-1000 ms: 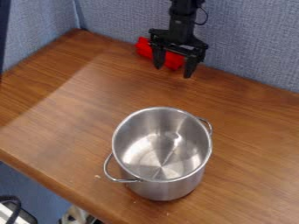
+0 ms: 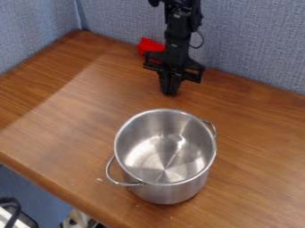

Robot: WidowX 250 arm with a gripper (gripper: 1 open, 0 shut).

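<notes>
My black gripper point(image 2: 169, 85) hangs low over the wooden table at the back, shut, with nothing visible between its fingers. Behind it, against the padded back wall, a red object point(image 2: 152, 47) is partly hidden by the arm. A steel pot point(image 2: 166, 156) with two wire handles stands at the front centre.
The wooden table point(image 2: 60, 107) is clear to the left and right of the pot. A grey padded wall point(image 2: 256, 49) bounds the back. Some dark cable or hardware lies off the table's front-left corner.
My gripper has come down and slightly toward the front, now in front of the red object, which is more hidden behind the arm. The pot is unchanged.
</notes>
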